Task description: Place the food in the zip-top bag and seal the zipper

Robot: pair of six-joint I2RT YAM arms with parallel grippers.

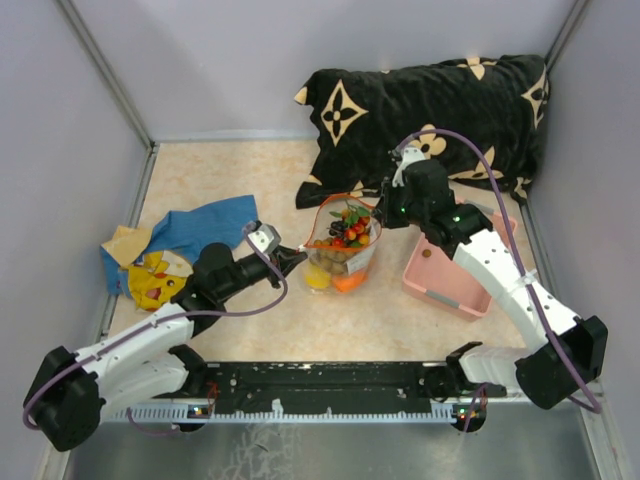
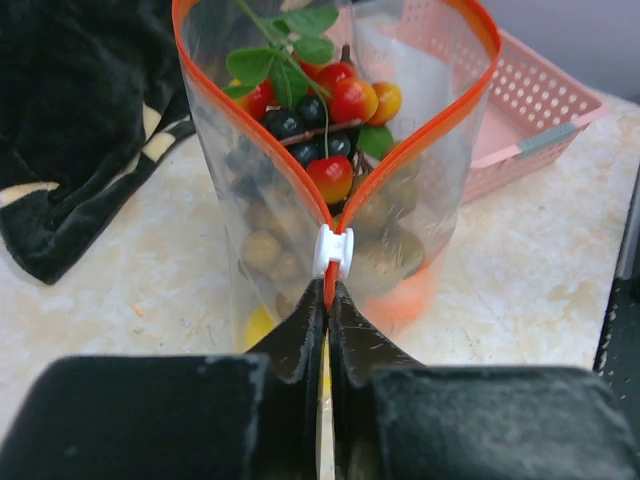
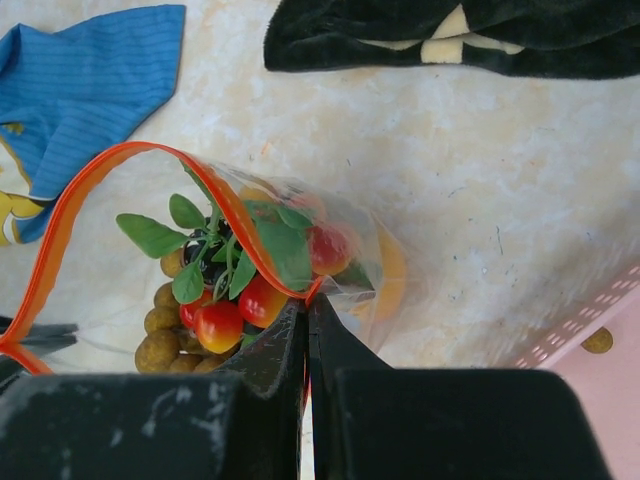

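Observation:
The clear zip bag [image 1: 340,262] stands mid-table, its orange-rimmed mouth open, holding cherries [image 2: 354,98], olives [image 3: 160,348], leaves and dark fruit. In the left wrist view a white slider [image 2: 333,250] sits where the orange tracks meet, with my left gripper directly below it, fingertips nearly together on the zipper strip; whether they grip it is unclear. My right gripper is shut on the bag's orange rim at the other end, holding it up.
A pink basket [image 1: 445,300] with a small brown item lies right of the bag. A dark patterned blanket [image 1: 400,90] lies behind; blue and yellow cloths [image 1: 200,225] lie left. Bare table is clear in front.

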